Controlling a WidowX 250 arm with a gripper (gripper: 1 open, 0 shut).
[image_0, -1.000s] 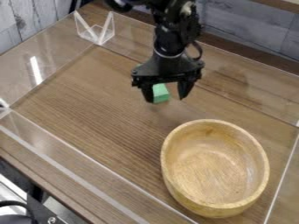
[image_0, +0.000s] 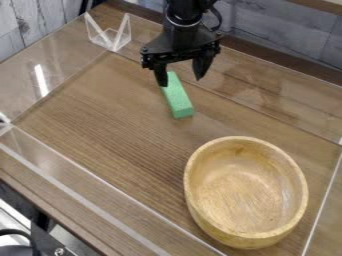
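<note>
My black gripper (image_0: 179, 63) hangs at the top centre of the camera view, its fingers spread open with nothing seen between them. Just below it a green bar (image_0: 177, 100) lies on the brown wooden table, its upper end close to the left finger.
A large yellow bowl (image_0: 245, 190) stands at the lower right. A clear plastic V-shaped object (image_0: 111, 30) is at the top left, near the table's edge. The left and middle of the table are otherwise clear.
My gripper has moved up and back, away from over the green bar, uncovering more of it. The bar appears to lie in the same place.
</note>
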